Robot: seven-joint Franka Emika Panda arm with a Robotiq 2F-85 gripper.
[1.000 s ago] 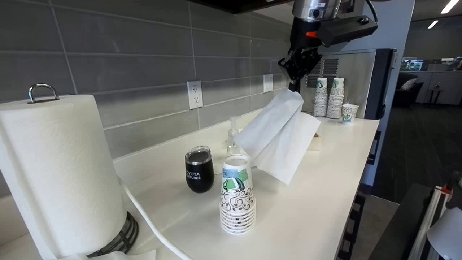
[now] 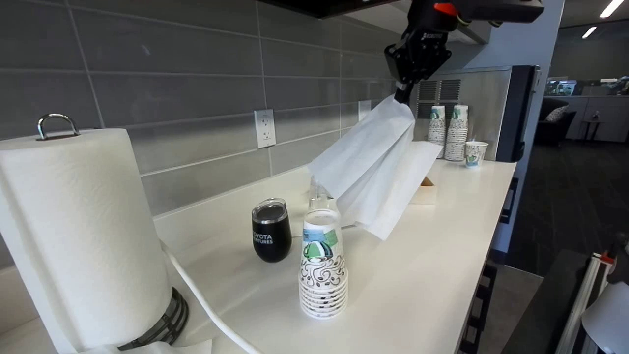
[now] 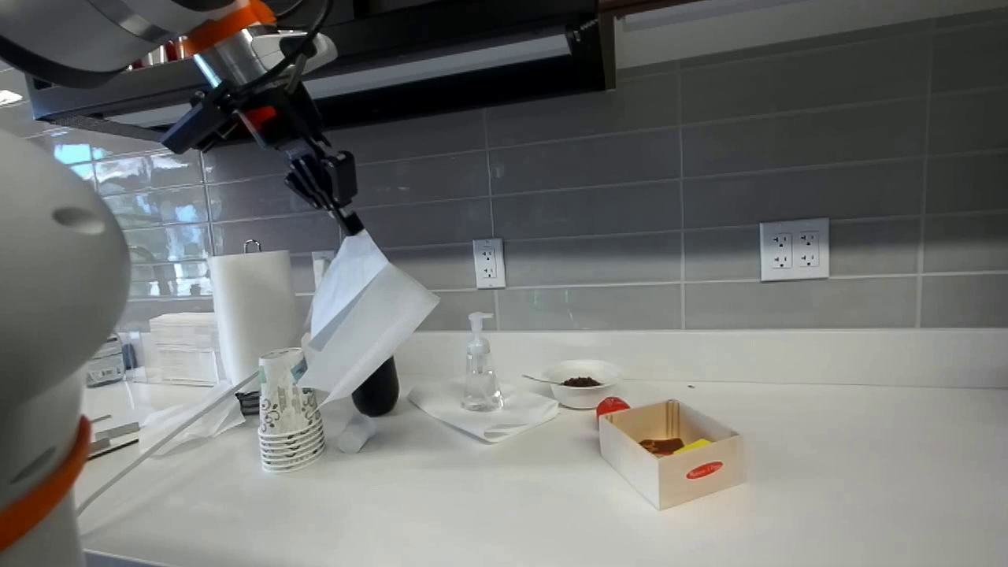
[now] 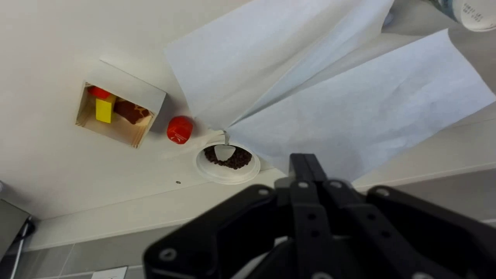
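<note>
A white paper sheet (image 2: 371, 171) hangs in loose folds above the counter, pinched near its top by my gripper (image 2: 403, 99). In exterior view 2 the sheet (image 3: 364, 312) dangles from the shut gripper (image 3: 350, 227), its lower corner in front of the cup stack and the black tumbler. From the wrist the closed fingers (image 4: 307, 167) show with the sheet (image 4: 362, 102) spread out beyond them. The sheet's full outline is partly folded out of sight.
Below stand stacked paper cups (image 2: 323, 265), a black tumbler (image 2: 271, 230) and a paper towel roll (image 2: 76, 236). Farther along are a soap dispenser (image 3: 482, 373) on a white napkin, a bowl (image 3: 581, 378) of dark beans and a wooden box (image 3: 671, 463). The counter's right side is clear.
My gripper has risen and the paper sheet with it. Its lower edge now hangs higher above the counter, and the sheet covers more of the soap dispenser in exterior view 1.
</note>
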